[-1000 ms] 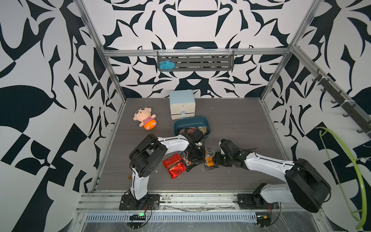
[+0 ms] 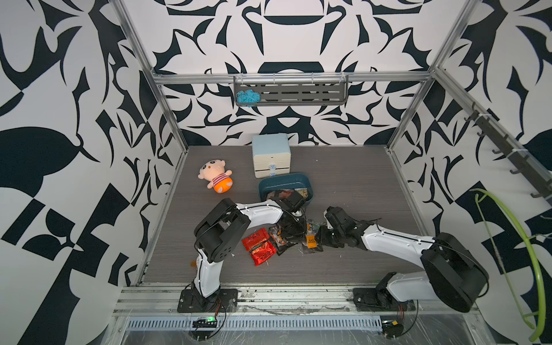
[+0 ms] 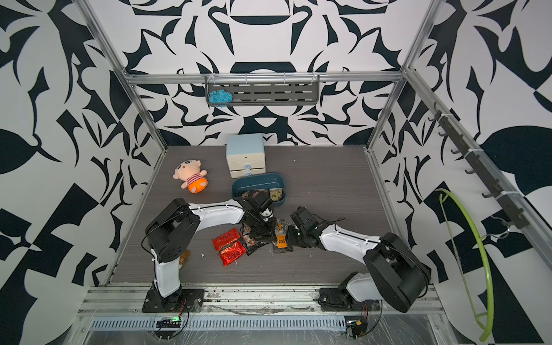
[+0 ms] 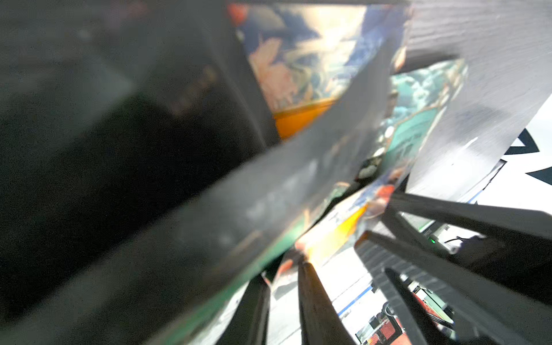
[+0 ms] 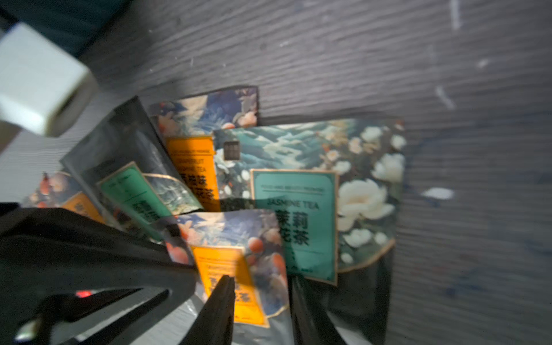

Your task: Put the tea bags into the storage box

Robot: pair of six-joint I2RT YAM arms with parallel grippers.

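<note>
Several dark tea bags with teal and orange labels lie in an overlapping pile at the front middle. An orange-labelled bag is beside my right gripper, which stands part open low at it. In the right wrist view a jasmine bag lies under a grapefruit bag. My left gripper is down on the pile, shut on a tea bag; the left wrist view is blurred. The teal storage box, with some packets inside, stands just behind, partly hidden by my left arm.
Red packets lie left of the pile. A plush toy is at the back left, a small drawer cabinet behind the box. The back right of the table is clear.
My right arm has shifted very slightly. The left arm stays nearly still on the pile.
</note>
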